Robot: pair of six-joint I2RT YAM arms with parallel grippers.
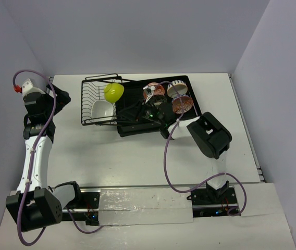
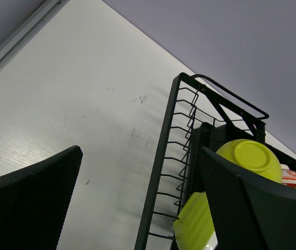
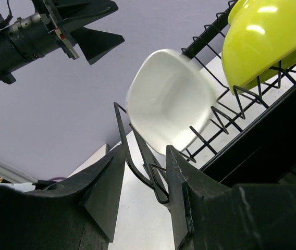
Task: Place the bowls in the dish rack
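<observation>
The black wire dish rack [image 1: 85, 99] holds a yellow bowl [image 1: 113, 91] at the back and, in front of it, a bowl with its white inside [image 1: 101, 110] facing up in the top view. The right wrist view shows that white inside [image 3: 166, 101] tilted. Just right of the rack, over the dark tray, is my right gripper [image 1: 137, 108], its fingers part apart with nothing seen between them but rack wire behind. My left gripper [image 1: 59, 99] stands open and empty left of the rack.
Printed bowls [image 1: 182, 104] sit in the black tray [image 1: 189, 83] under and beside the right arm. The table's front and right parts are clear; walls border the back and sides.
</observation>
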